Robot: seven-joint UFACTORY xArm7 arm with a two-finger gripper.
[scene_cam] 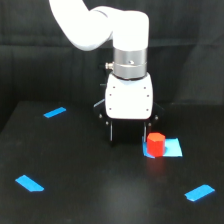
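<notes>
A small red block [156,145] stands on the light blue square [173,148], covering part of its left side. Just left of the block is my gripper [128,132], pointing down from the white arm. Its two dark fingers are spread apart, and only dark background shows between them. The block is outside the fingers, close beside the right-hand finger; whether they touch cannot be made out.
Blue tape strips lie at the left front [29,183], the right front [199,192] and the far left [55,112] of the dark table. The table's front middle is clear.
</notes>
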